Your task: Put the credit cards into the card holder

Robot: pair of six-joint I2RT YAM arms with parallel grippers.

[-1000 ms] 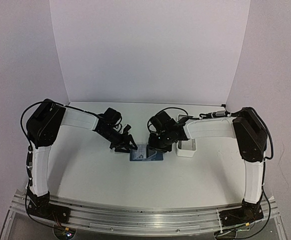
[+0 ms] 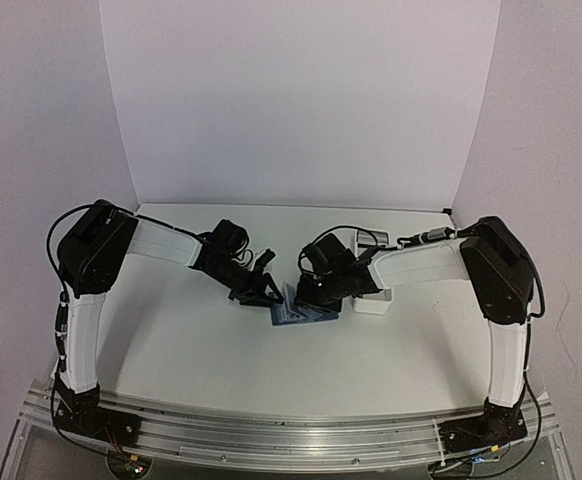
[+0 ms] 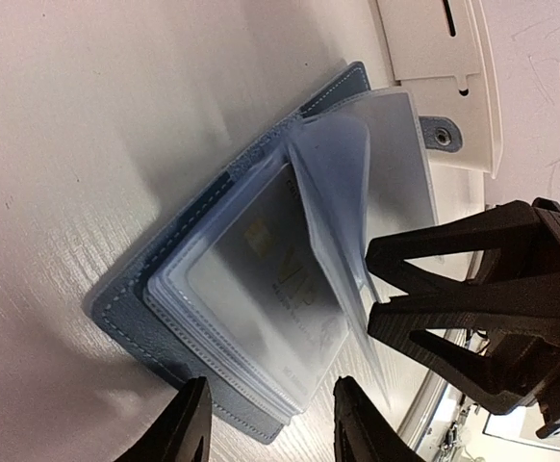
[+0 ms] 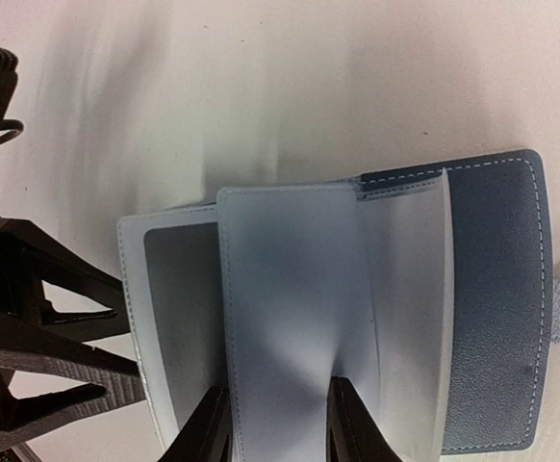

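Note:
The blue card holder lies open on the table between both grippers. A pale printed card shows under its left clear sleeve in the left wrist view. One sleeve page is raised, passing between the parted fingers of my right gripper. That same page stands bent up beside the right gripper's fingers in the left wrist view. My left gripper is at the holder's left short edge, fingers apart; whether they press on anything there is hidden.
Behind the right gripper, partly covered by the arm, sits a white container. The holder's strap with a snap sticks out toward it. Bare table lies in front and to the left.
The holder has shifted slightly right and turned a little. My left gripper has edged right. A page now stands raised.

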